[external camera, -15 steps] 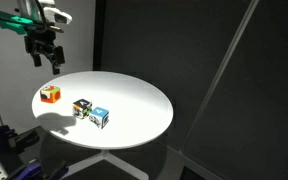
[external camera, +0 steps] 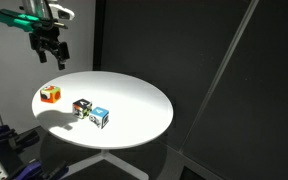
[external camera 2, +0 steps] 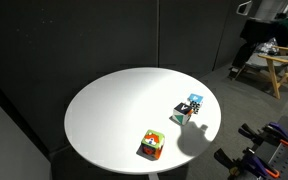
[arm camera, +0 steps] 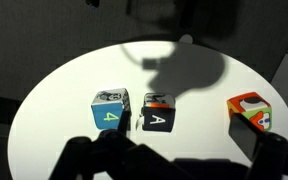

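Observation:
My gripper [external camera: 52, 58] hangs well above the left end of a round white table [external camera: 139, 95], fingers apart and empty. Its dark fingers frame the lower part of the wrist view, one at each side. Three picture blocks lie below it on the table. Near the middle of the wrist view is a black-sided block with a letter A [arm camera: 158, 115]. Just left of it, a small gap between them, sits a block with a blue side and a yellow 4 [arm camera: 109, 112]. Farther right is a red, orange and green block [arm camera: 250, 110], apart from the other two.
Most of the tabletop is bare, with a wide clear stretch [external camera 2: 114, 105] away from the blocks. A wooden-armed chair [external camera 2: 269, 68] stands off to the side in the second exterior view. Dark curtain hangs behind the table.
The gripper has risen slightly and shifted a little to the right in exterior view 1. The blocks have stayed put.

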